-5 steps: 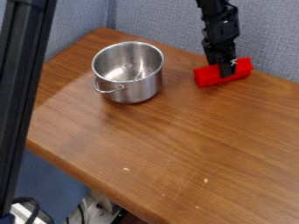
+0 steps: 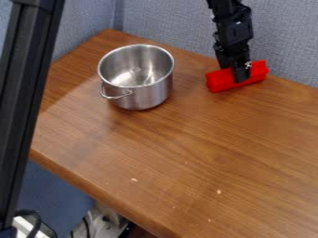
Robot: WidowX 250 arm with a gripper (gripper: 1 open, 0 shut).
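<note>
A red oblong object lies on the wooden table at the back right. My black gripper reaches down from the top onto its middle, its fingertips at the object. Whether the fingers are open or shut on it I cannot tell. A steel pot with a wire handle stands to the left, apart from the red object.
The table is bare in front and to the right. A grey padded wall runs along the back. A dark upright part of my own arm is at the left, beside the table's edge.
</note>
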